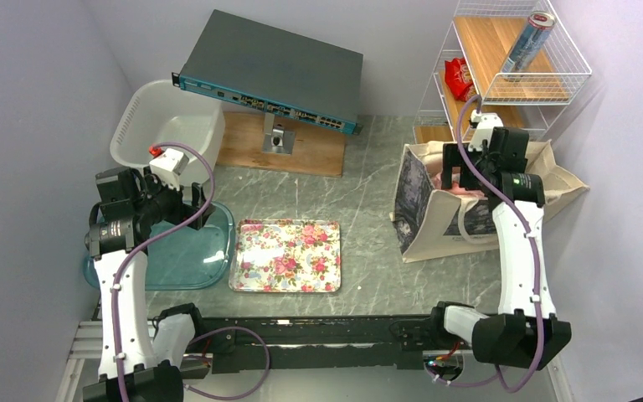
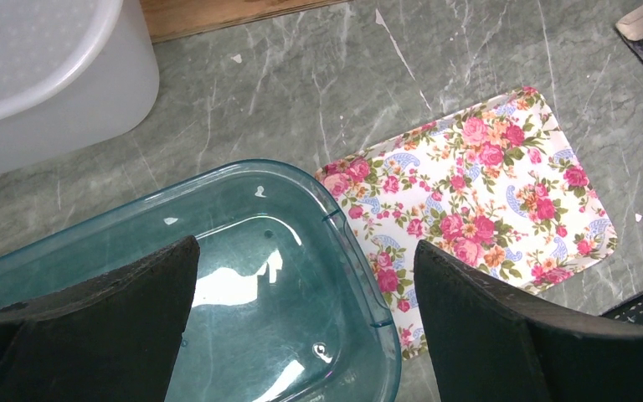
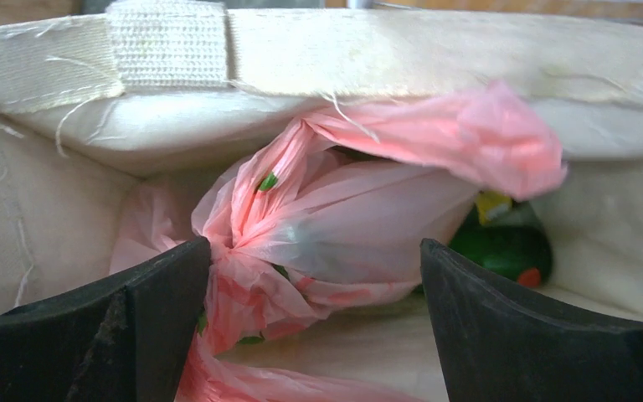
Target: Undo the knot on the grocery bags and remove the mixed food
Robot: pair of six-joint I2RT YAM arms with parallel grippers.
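A pink plastic bag [image 3: 347, 209], its neck twisted into a knot [image 3: 239, 260], lies inside the beige cloth bag [image 1: 423, 239]. Green bits show through the pink film near the knot. My right gripper reaches down into the cloth bag with its fingers apart, the knotted bag seen between and below its fingers; whether they touch it I cannot tell. Over the right edge of the teal tray [image 2: 259, 226], my left gripper hangs open and empty.
A dark green item [image 3: 506, 251] lies beside the pink bag. The floral tray [image 1: 289, 260] sits mid-table, with clear table to its right. A white bin [image 1: 146, 109] and a wire rack [image 1: 519, 88] stand at the back.
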